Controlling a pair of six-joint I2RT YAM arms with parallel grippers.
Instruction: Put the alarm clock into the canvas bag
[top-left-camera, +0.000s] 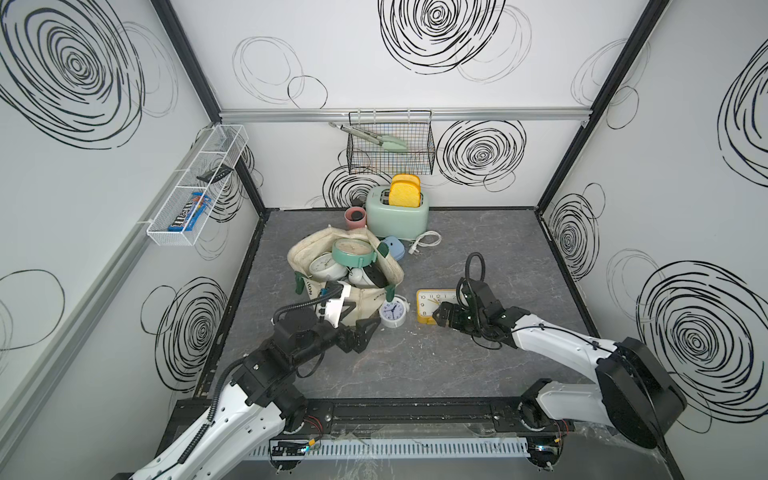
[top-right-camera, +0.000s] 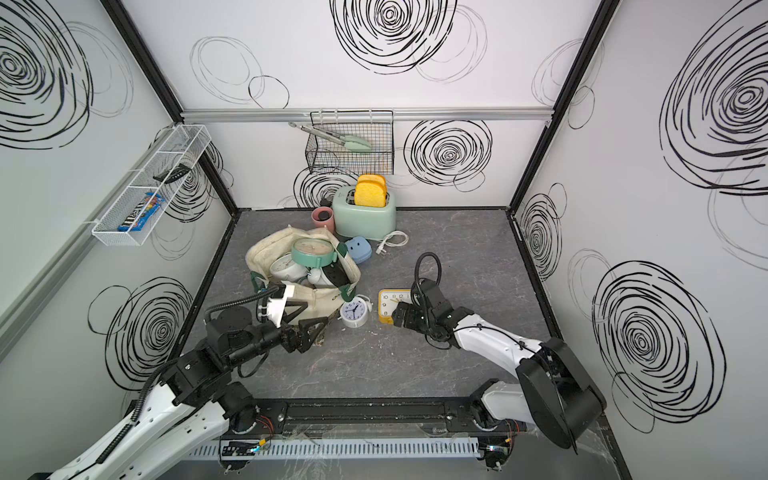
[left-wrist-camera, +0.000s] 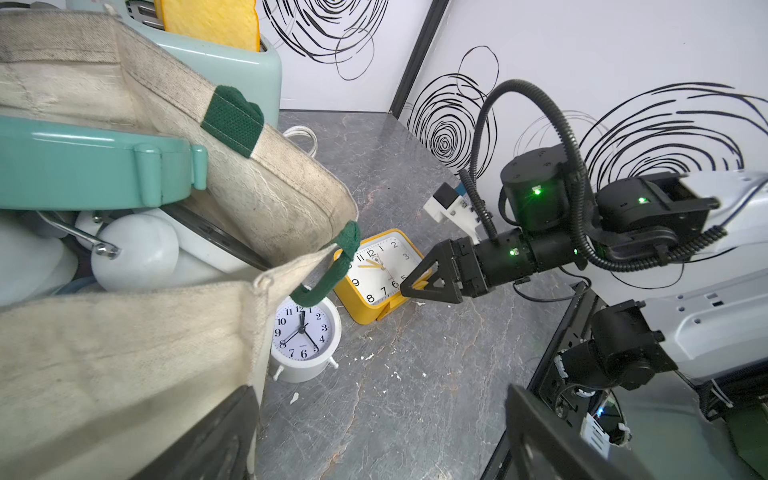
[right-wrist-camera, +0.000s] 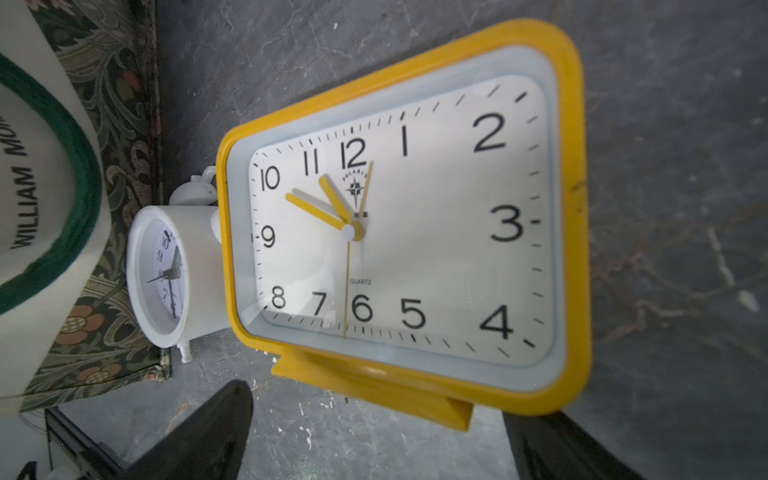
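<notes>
The canvas bag (top-left-camera: 369, 304), cream with green handles, stands open at the left of the table, holding a green round clock (top-left-camera: 353, 251) and white items. Just right of it a round white alarm clock (left-wrist-camera: 307, 336) rests on the table. Beside that lies a yellow rectangular alarm clock (right-wrist-camera: 416, 232), face up. My right gripper (top-left-camera: 445, 314) is open at the near right part of the yellow clock, covering part of it from above; whether its fingers touch the clock is unclear. In front of the bag my left gripper (top-right-camera: 315, 317) hangs open and empty.
Behind the bag stand a green toaster (top-left-camera: 397, 220) with yellow toast, a pink cup (top-left-camera: 355, 218) and a blue item (top-left-camera: 393, 247). A white cable (top-left-camera: 426, 240) lies by the toaster. The table's right side is clear.
</notes>
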